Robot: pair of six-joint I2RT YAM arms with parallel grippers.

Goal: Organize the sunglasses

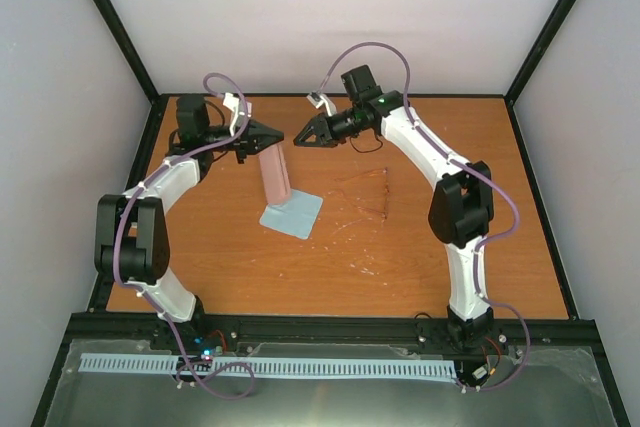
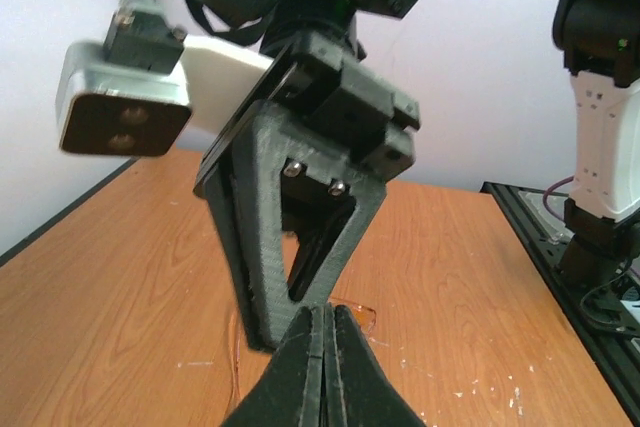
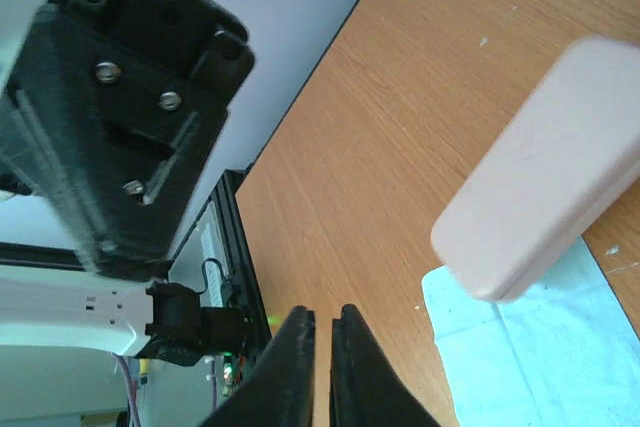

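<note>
A pink glasses case is in mid-air below my left gripper, tilted over the light blue cloth; in the right wrist view the case looks blurred, apart from any fingers. My left gripper's fingers are shut with nothing between them in the left wrist view. My right gripper is right of the case, its fingertips slightly parted and empty. Orange-framed glasses lie on the table right of the cloth.
The wooden table is otherwise mostly clear. The two grippers are close together over its upper middle. Black frame rails and walls border it.
</note>
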